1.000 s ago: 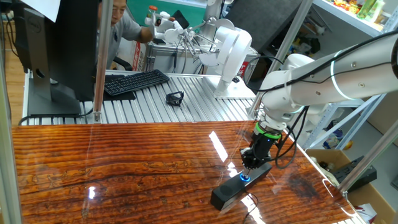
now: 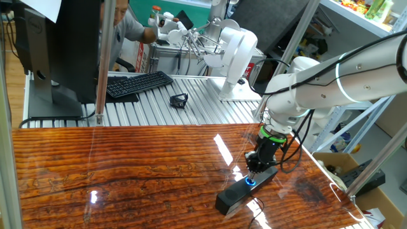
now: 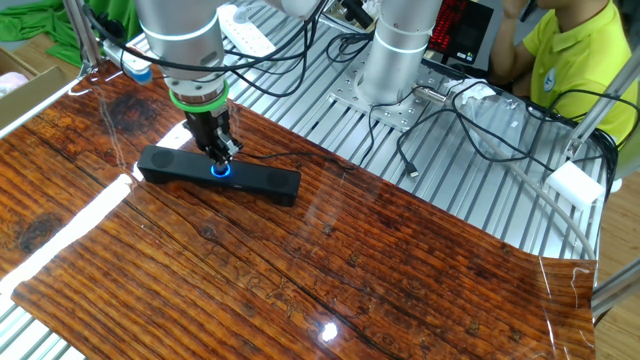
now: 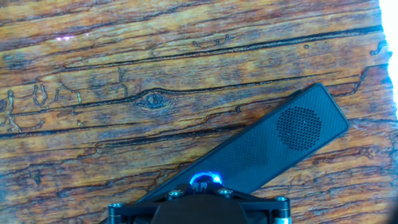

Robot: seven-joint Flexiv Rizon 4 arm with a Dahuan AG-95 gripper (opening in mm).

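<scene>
A long black speaker bar (image 2: 230, 198) lies on the glossy wooden tabletop, with a blue-lit ring (image 2: 250, 182) around a knob on its upper face. Right over that knob, my gripper (image 2: 252, 173) points down with its fingertips at the ring. From the other side, the bar (image 3: 262, 182) and the glowing ring (image 3: 221, 171) appear just below the gripper (image 3: 220, 158). In the wrist view the bar (image 4: 261, 146) runs diagonally, a round speaker grille near its far end. The gripper's dark linkages cover the bar's near part and most of the knob. Whether the fingers grasp the knob cannot be told.
A thin cable (image 3: 300, 154) trails from behind the bar across the wood. The tabletop (image 2: 114, 172) is otherwise clear to the left. Beyond its back edge stand a keyboard (image 2: 138, 84), a monitor (image 2: 60, 57) and a white fan (image 2: 239, 54).
The arm has shifted very slightly over the knob. The speaker bar stays where it was, and its ring is still lit blue.
</scene>
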